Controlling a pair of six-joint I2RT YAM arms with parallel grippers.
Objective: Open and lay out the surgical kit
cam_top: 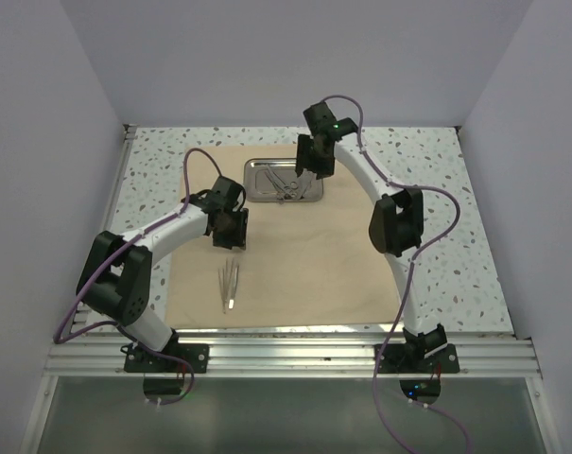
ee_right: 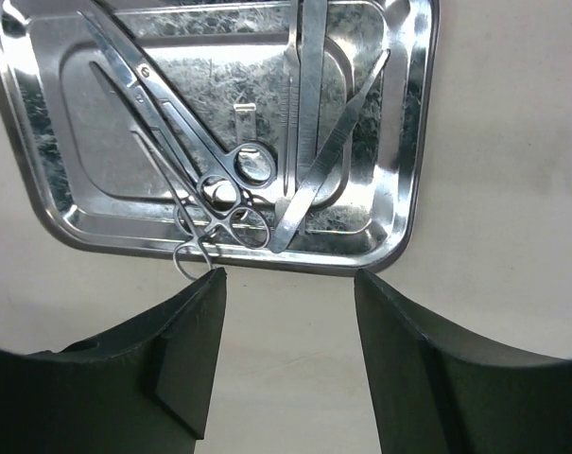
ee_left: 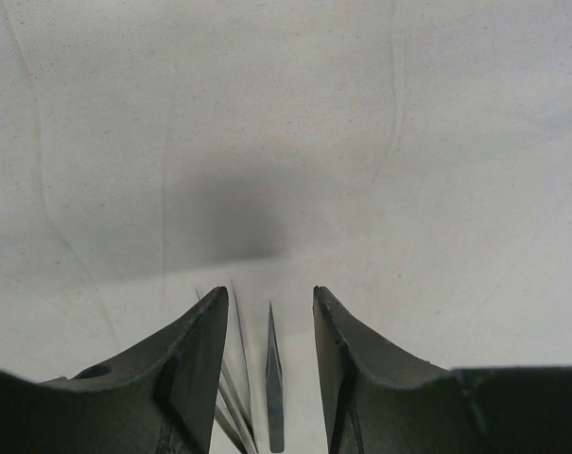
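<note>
Three thin metal instruments [cam_top: 229, 284] lie side by side on the beige cloth [cam_top: 295, 284], toward its front left. Just behind their far ends is my left gripper [cam_top: 231, 247], its fingers apart. In the left wrist view, the dark-handled instrument [ee_left: 275, 407] and two others show on the cloth beyond the gap, with nothing gripped. My right gripper is open and empty above the right part of the metal tray [ee_right: 413, 170]. Ringed scissor-like instruments [ee_right: 186, 142] lie crossed in that tray. Beside them are flat tweezers-like pieces [ee_right: 310, 85] and a slanted slim instrument [ee_right: 331, 151].
One ring handle [ee_right: 191, 260] pokes over the tray's front rim. Free cloth stretches across the middle and front right. A speckled table top [cam_top: 446, 236] borders the cloth, with pale walls [cam_top: 522, 123] around.
</note>
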